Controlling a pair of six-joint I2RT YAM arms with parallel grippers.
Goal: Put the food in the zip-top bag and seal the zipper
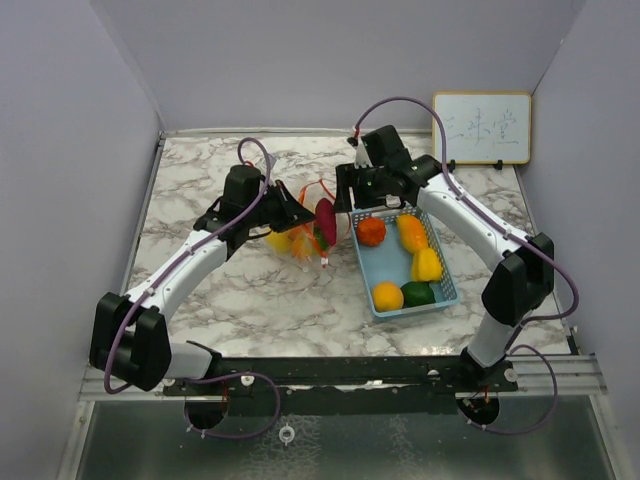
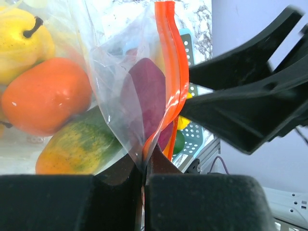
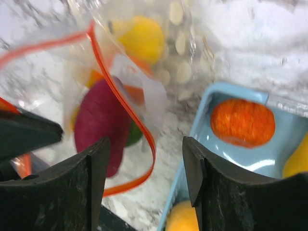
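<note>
The clear zip top bag [image 1: 312,190] with an orange-red rim lies in mid-table, its mouth toward the right. My left gripper [image 1: 303,216] is shut on the bag's edge; in the left wrist view the film [image 2: 115,96] gathers between its fingers. A dark purple food piece [image 3: 102,125] rests inside the mouth, with yellow, orange and green food [image 2: 79,144] deeper in. My right gripper stands open just outside the mouth, by the orange rim [image 3: 126,103], its fingers apart with no food between them.
A blue basket [image 1: 375,268] right of the bag holds an orange pumpkin-like piece [image 1: 371,231], yellow pieces [image 1: 426,265], a round orange fruit [image 1: 386,296] and a green piece [image 1: 418,293]. A whiteboard [image 1: 482,127] stands at the back right. The table's front left is clear.
</note>
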